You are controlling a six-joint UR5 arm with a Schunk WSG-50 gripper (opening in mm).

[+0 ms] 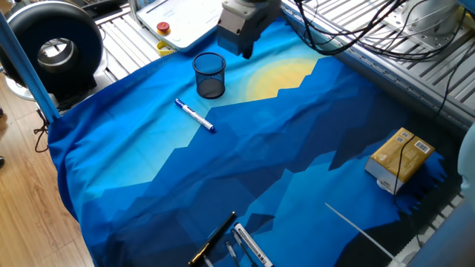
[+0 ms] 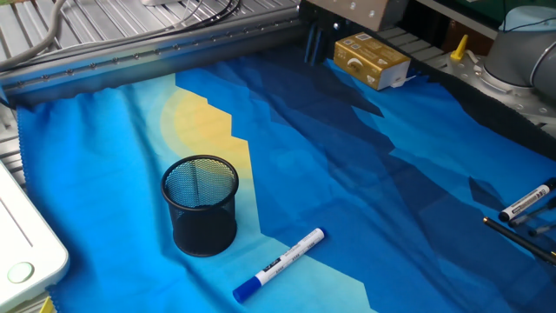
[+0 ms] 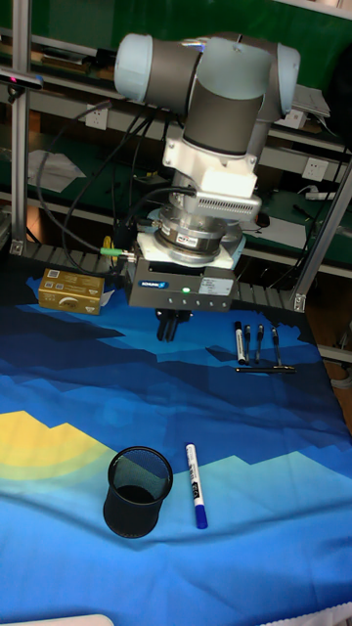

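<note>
A black mesh pen cup [image 2: 204, 230] stands upright on the blue patterned cloth. Beside it, apart from it, lies a white marker with a blue cap [image 2: 282, 263]. In exterior view 3 my gripper [image 3: 166, 326] hangs above the cloth on the far side of cup and marker, clear of both. Its two dark fingers are close together, shut, with nothing visible between them. Only the finger ends [image 2: 311, 54] and part of the housing show at the top of exterior view 2.
A gold box [image 3: 70, 291] sits near the robot's base side. Several pens, among them a white-and-black marker [image 1: 253, 245], lie grouped at another edge. A white tray [image 1: 178, 22] borders the cloth. The cloth's middle is clear; dark cables [image 1: 349, 44] loop by the arm.
</note>
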